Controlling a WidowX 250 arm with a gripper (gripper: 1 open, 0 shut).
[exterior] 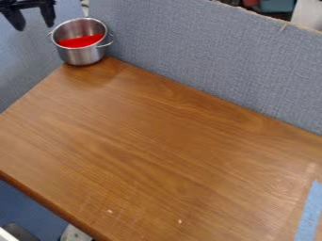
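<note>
My black gripper (32, 18) is at the top left edge of the camera view, partly out of frame, its fingers spread apart and pointing down with nothing visible between them. It hangs just left of and above a steel pot (81, 54) with side handles, which stands at the far left corner of the wooden table (164, 151). Something bright red (81, 41) lies inside the pot; its shape is unclear.
Grey-blue padded panels (214, 66) border the back and left of the table. A strip of blue tape (308, 212) runs along the right edge. The tabletop is otherwise clear.
</note>
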